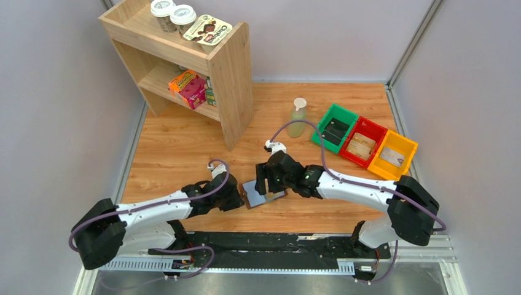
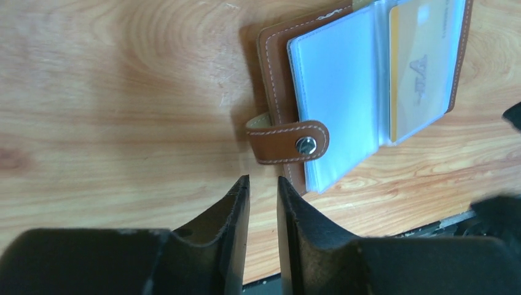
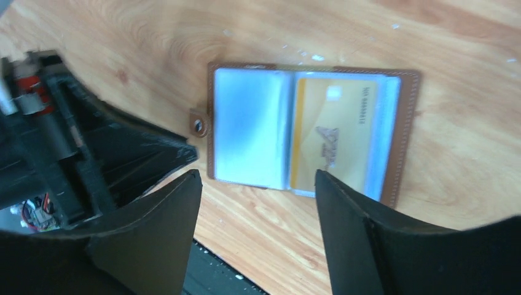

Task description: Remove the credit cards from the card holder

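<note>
Spread open on the wooden table lies the brown card holder (image 1: pixel 250 201), with pale clear sleeves inside. A gold-edged card (image 3: pixel 329 132) sits in its right-hand sleeve; the left-hand sleeve (image 3: pixel 249 132) shows no such card. The strap with its metal snap (image 2: pixel 289 142) curls over the holder's left edge. My left gripper is partly open beside that edge, below the strap, with empty space between its fingers. Above the holder hangs my right gripper, its fingers well apart and holding nothing.
Green (image 1: pixel 335 109), red (image 1: pixel 371 127) and yellow (image 1: pixel 405 146) bins stand at the right; flat items lie inside them. A bottle (image 1: pixel 298 117) is beside the green bin. The wooden shelf (image 1: pixel 230 92) occupies the back left. Bare table surrounds the holder.
</note>
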